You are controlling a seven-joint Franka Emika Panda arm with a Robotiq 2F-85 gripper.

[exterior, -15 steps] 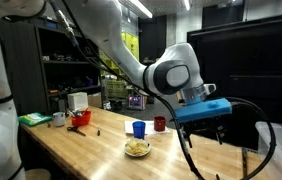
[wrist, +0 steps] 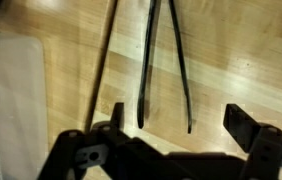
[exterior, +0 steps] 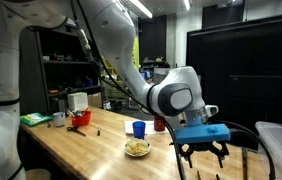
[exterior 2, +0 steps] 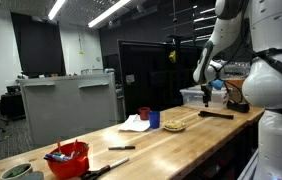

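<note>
My gripper is open above the wooden table, its fingers well apart at the lower part of the wrist view. Two thin dark sticks (wrist: 146, 70) lie below on the table, roughly lengthwise; their near ends reach between the fingers, and nothing is held. A brown rod (wrist: 103, 65) lies to their left, outside the fingers. In exterior view 1, the gripper (exterior: 203, 158) points down at the right part of the table, with a dark rod (exterior: 245, 163) to its right. Whether the fingertips touch the table cannot be told.
A translucent bin (wrist: 11, 95) borders the rods on the left. Elsewhere stand a plate of yellow food (exterior: 137, 147), a blue cup (exterior: 139, 129), a red mug (exterior: 160, 125) and a red basket (exterior 2: 67, 160) with tools. The middle of the table is largely bare.
The arm has come down, bringing the gripper closer to the tabletop in exterior view 1. The plate and cups there have stayed in place.
</note>
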